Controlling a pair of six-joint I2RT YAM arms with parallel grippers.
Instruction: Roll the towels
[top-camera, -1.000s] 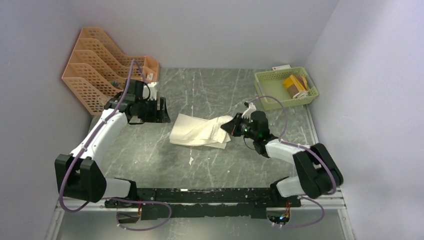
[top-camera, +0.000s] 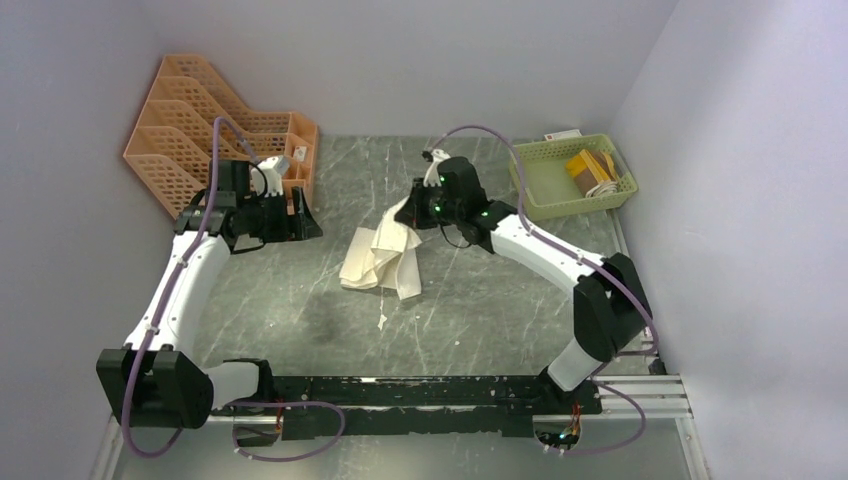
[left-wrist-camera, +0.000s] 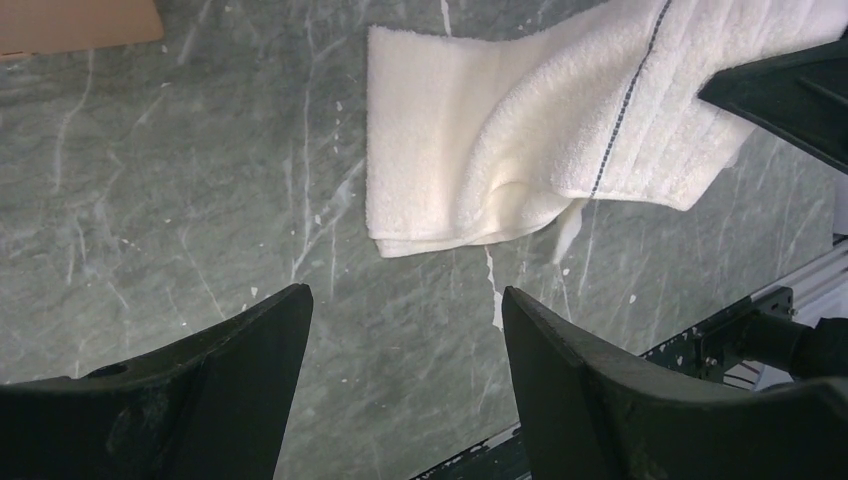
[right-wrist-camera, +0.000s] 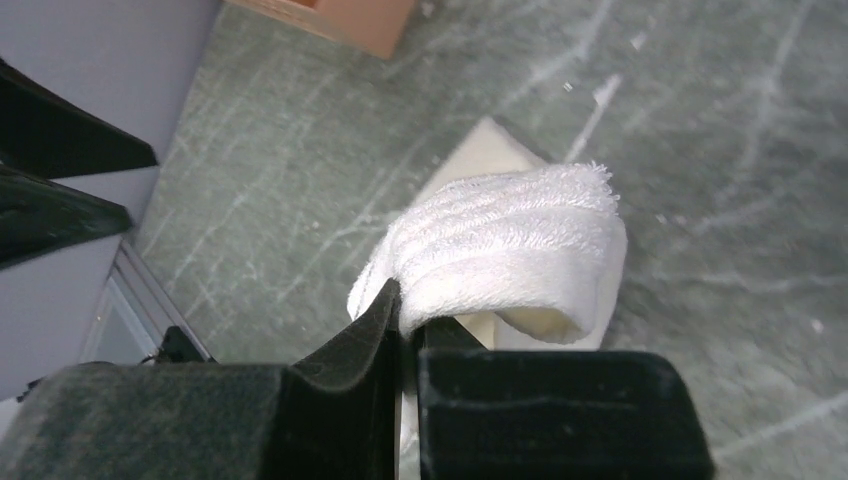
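Observation:
A cream towel (top-camera: 362, 262) lies bunched on the grey table, left part flat and right part lifted. My right gripper (top-camera: 402, 216) is shut on its edge and holds it above the table. In the right wrist view the raised towel (right-wrist-camera: 520, 240) curls over from the closed fingers (right-wrist-camera: 350, 345). From the left wrist view the towel (left-wrist-camera: 440, 140) shows a dark stitched line on its lifted part. Left of it, apart from the cloth, my left gripper is wide open with nothing between its fingers.
A tiered orange rack (top-camera: 180, 130) stands at the back left, close to the left arm. At the back right is a green basket (top-camera: 545, 207) holding a yellow box (top-camera: 588, 170). A small white mark in the tabletop lies in front of the towel. The front table area is clear.
My right gripper has swung left and backward, lifting the towel's right part and drawing it over toward the left. My left gripper has shifted a little to the left, still open.

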